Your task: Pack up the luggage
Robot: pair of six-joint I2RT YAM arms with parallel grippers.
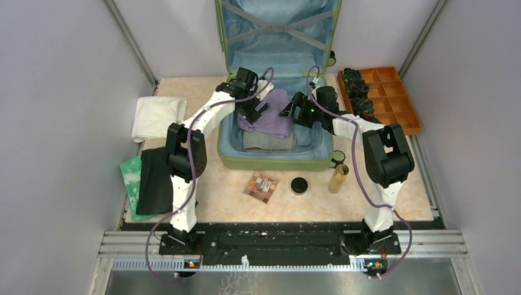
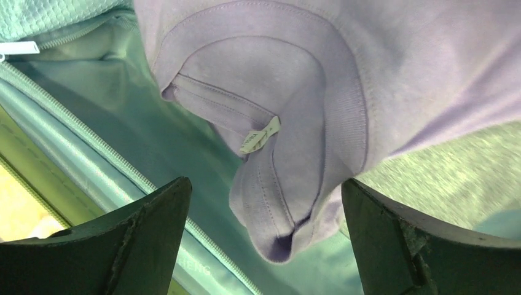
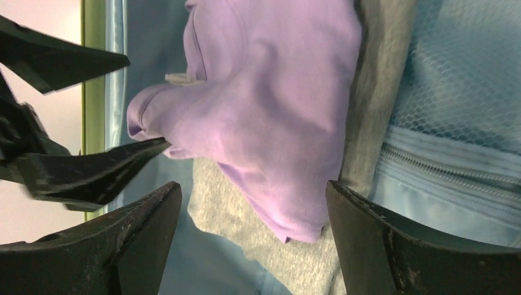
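Note:
The open suitcase [image 1: 276, 165] holds a rumpled lilac garment [image 1: 276, 123] lying over grey folded cloth [image 1: 264, 141]. My left gripper [image 1: 255, 110] is open over the garment's left side; in the left wrist view a bunched fold with a label [image 2: 261, 135] sits between and beyond its fingertips. My right gripper [image 1: 292, 109] stands open at the garment's right side; the right wrist view shows the lilac cloth [image 3: 270, 123] beneath it, with the left gripper's fingers at the far side.
A white towel [image 1: 156, 117] and dark and green cloths [image 1: 132, 184] lie left. In front are a palette [image 1: 260, 187], a round black container [image 1: 299, 186] and a gold bottle [image 1: 337, 181]. An orange divided tray [image 1: 399, 104] is at right.

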